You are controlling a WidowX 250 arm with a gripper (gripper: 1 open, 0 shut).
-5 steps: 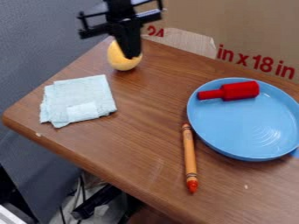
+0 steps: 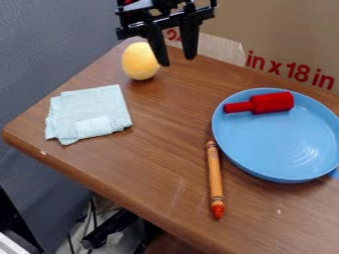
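My black gripper [image 2: 172,50] hangs at the top of the camera view, open, with nothing between its fingers, just above and right of a yellow round object [image 2: 141,62]. A blue plate [image 2: 272,149] on the right holds a red cylindrical object [image 2: 261,103]. An orange crayon [image 2: 215,184] lies left of the plate. A folded pale cloth [image 2: 87,114] lies on the left of the wooden table [image 2: 159,179].
A cardboard box [image 2: 298,45] with red lettering stands behind the table. The table's left edge drops to a grey surface. The middle of the table is clear.
My gripper moved to the right from over the yellow object. The objects on the table have not moved.
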